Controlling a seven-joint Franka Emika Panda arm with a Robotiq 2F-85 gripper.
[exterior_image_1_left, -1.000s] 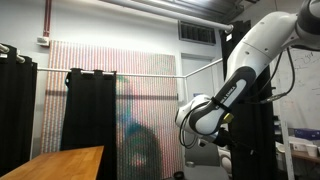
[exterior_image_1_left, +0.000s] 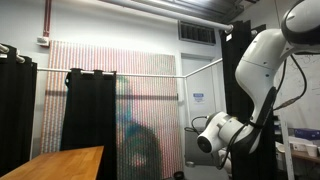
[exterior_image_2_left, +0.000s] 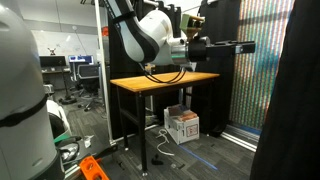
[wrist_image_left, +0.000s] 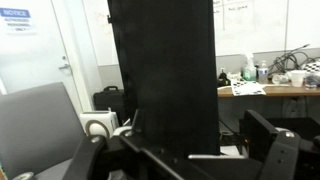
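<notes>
My gripper shows at the bottom of the wrist view, its dark fingers (wrist_image_left: 256, 128) wide apart with nothing between them. Beyond the gap hangs a black curtain (wrist_image_left: 165, 60). From the side, in exterior view 2, the gripper (exterior_image_2_left: 250, 47) points to the right, held in the air higher than the wooden tabletop (exterior_image_2_left: 150, 82) and clear of it. In exterior view 1 the white arm (exterior_image_1_left: 255, 75) bends down at the right, and the fingers cannot be made out there. No object is in the grasp.
The wooden table (exterior_image_1_left: 62, 163) looks bare in exterior view 1. A box (exterior_image_2_left: 182, 125) sits on the floor beneath it. The wrist view shows a grey chair (wrist_image_left: 40, 125) at left and a cluttered desk (wrist_image_left: 270, 90) at right.
In exterior view 1 the arm's wrist end is lower than a second ago. The table and curtains have stayed put.
</notes>
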